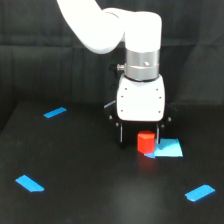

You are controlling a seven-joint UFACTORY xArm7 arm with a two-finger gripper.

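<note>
A small red cube [146, 142] stands on the black table, right of the middle. My gripper [140, 137], under its white hand, is low over the table at the cube. Its dark fingers are spread wide, one left of the cube with a visible gap and one close by its right side. Whether the right finger touches the cube cannot be made out. A light blue paper square [170, 148] lies flat just right of the cube, partly hidden behind it.
Blue tape strips lie flat at the back left [55, 112], front left [29, 184] and front right [200, 192]. Much of the table [90, 180] to the left and in front is bare. A dark curtain hangs behind.
</note>
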